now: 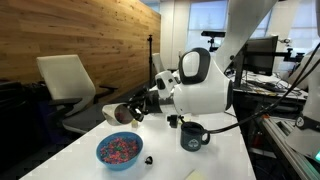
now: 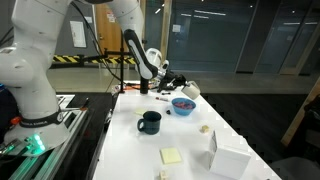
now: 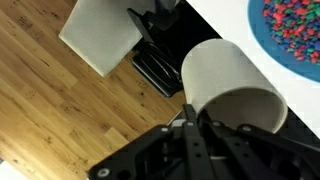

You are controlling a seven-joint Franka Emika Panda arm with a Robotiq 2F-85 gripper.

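A pale cream mug (image 3: 222,72) is tipped on its side, with my gripper shut on it near the rim. In exterior view 1 the mug (image 1: 118,113) hangs above and behind the blue bowl (image 1: 103,150), its opening turned toward the camera. The bowl, filled with small red, blue and green pieces (image 3: 299,27), stands at the upper right in the wrist view. No pieces show inside the mug. In exterior view 2 the mug (image 2: 192,88) is just behind the bowl (image 2: 183,112). Exactly how the fingers grip it is too dark to tell.
A dark green mug (image 1: 192,137) stands upright right of the bowl, below the arm. A small dark object (image 1: 149,160) lies near the bowl. Across the table are a yellow note (image 2: 171,156) and a white box (image 2: 231,157). The table's middle is mostly clear.
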